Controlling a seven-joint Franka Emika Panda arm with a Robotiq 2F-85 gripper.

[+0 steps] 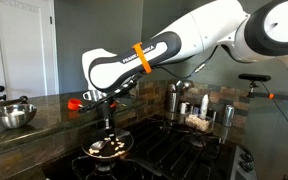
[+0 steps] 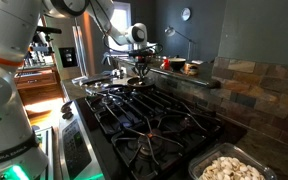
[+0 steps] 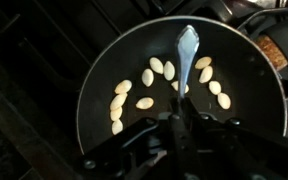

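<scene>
A dark frying pan sits on the stove, with several pale, oval pieces scattered over its base. Over the pan, my gripper points down and is shut on a silver utensil whose flat, shiny end rises past the fingers in the wrist view. The utensil's other end is hidden by the gripper. From the side, the gripper hangs just above the pan, too small there to tell whether the utensil touches its base.
Black stove grates stretch beside the pan. A metal bowl stands on the left counter. In exterior view 2, a clear tray of pale pieces sits at the near right. A cork-coloured piece lies by the pan's rim.
</scene>
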